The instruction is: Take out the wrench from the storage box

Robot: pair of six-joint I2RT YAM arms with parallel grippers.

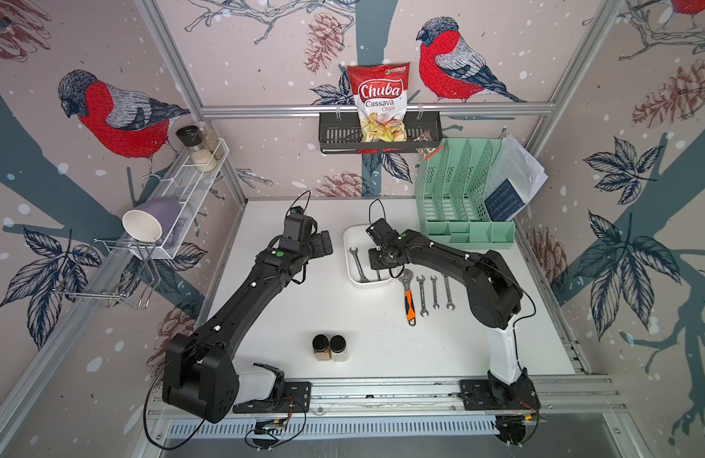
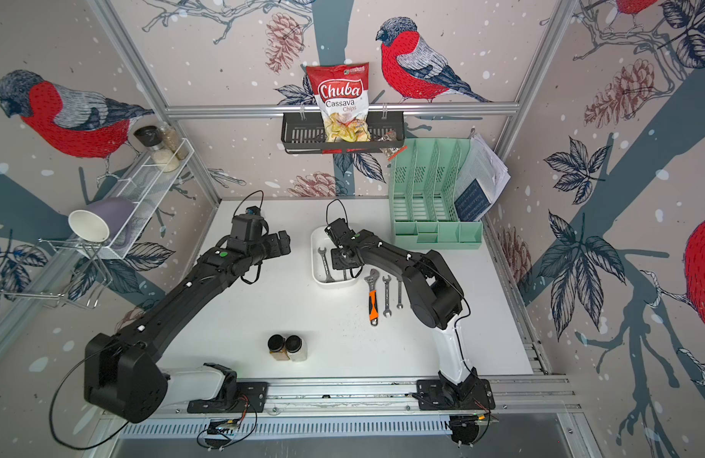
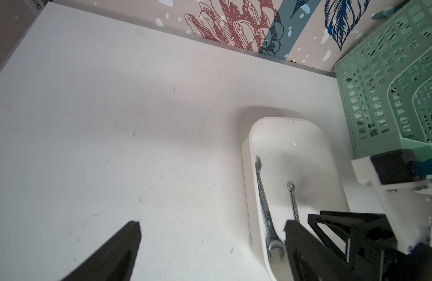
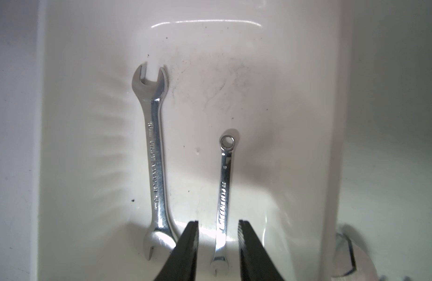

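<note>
The white storage box (image 1: 352,268) holds a larger open-ended wrench (image 4: 155,149) along its left side and a small combination wrench (image 4: 224,196) near its middle. My right gripper is over the box, partly open. Its fingertips appear on either side of the small wrench's lower shaft, with a gap to each side; whether they reach down to its level cannot be told. Left of the box, my left gripper stands wide open above bare table, holding nothing.
An orange-handled adjustable wrench (image 1: 409,297) and several silver wrenches lie right of the box. Behind them stands a green organizer (image 1: 467,233). Two spice jars (image 1: 329,348) are near the front. The table's left part is clear.
</note>
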